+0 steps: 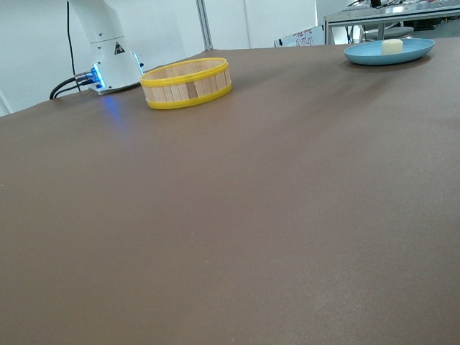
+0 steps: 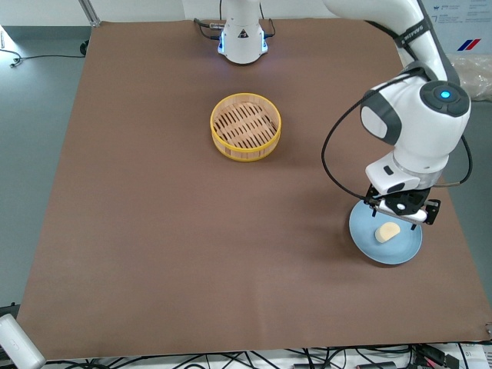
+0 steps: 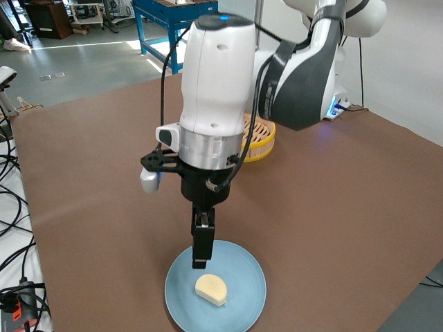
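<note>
A light blue plate [image 2: 364, 231] [image 3: 179, 294] [image 1: 363, 56] holds a pale cream block [image 2: 387, 231] [image 3: 211, 289] [image 1: 392, 46]. The black gripper [image 2: 393, 221] [image 3: 199, 264] hangs above the plate, over its back part in the right view, with the block below and a little to the front. The left view shows the arm's wrist housing over the plate's back half. Whether the fingers are open or shut is hard to see in both views; the gripper is out of the top view.
A round wooden steamer basket with yellow bands [image 2: 245, 153] [image 1: 185, 100] [image 3: 257, 154] stands toward the back middle. A white robot base [image 2: 242, 42] is behind it. The brown table [image 2: 192, 238] is otherwise clear; cables run along the near edge.
</note>
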